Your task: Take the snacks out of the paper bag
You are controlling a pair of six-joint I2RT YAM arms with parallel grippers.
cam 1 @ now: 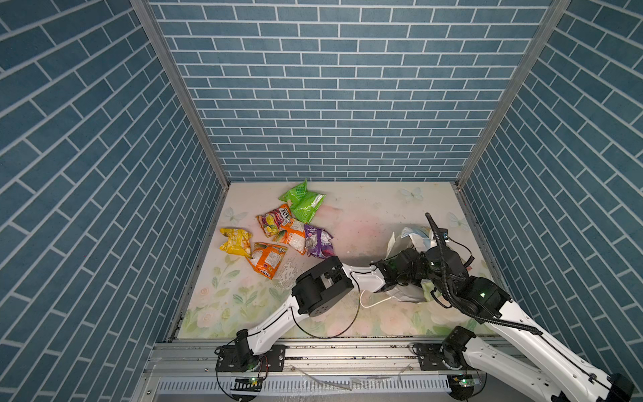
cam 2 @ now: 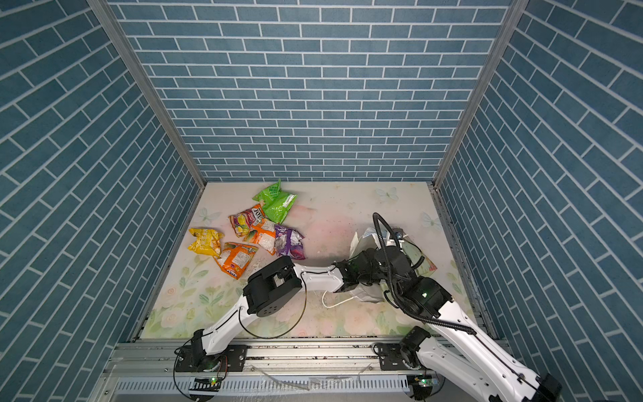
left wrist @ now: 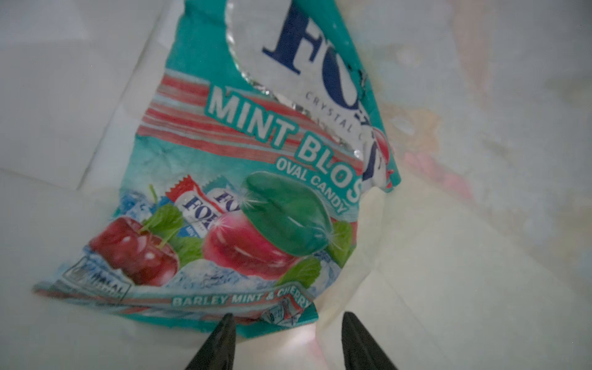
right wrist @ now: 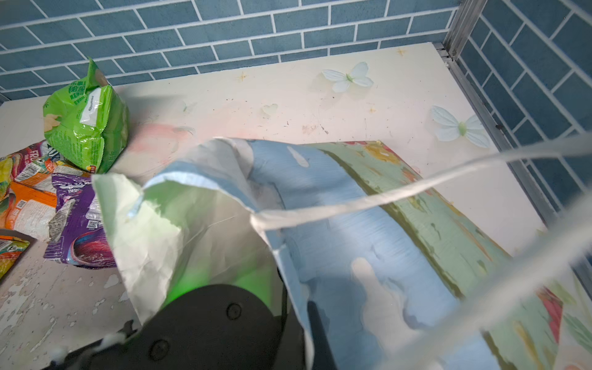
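Inside the pale paper bag lies a teal candy packet [left wrist: 265, 185], its lower edge close to the fingertips of my left gripper, which stands open. A gap shows between those fingers, with no packet gripped. My left arm reaches into the bag's mouth. The paper bag [right wrist: 370, 265], blue and green outside, lies on its side at the table's right. My right gripper is shut on its rim, though the fingers are largely hidden at the frame's bottom. Snacks outside include a green packet [cam 1: 309, 207], a purple one [cam 1: 318, 242] and a yellow one [cam 1: 235, 242].
Orange packets [cam 1: 268, 258] lie beside the yellow one at the left of the table. A white cord handle [right wrist: 370, 200] crosses in front of the bag. The two arms meet closely at the bag. Bare table shows at the back centre and front left.
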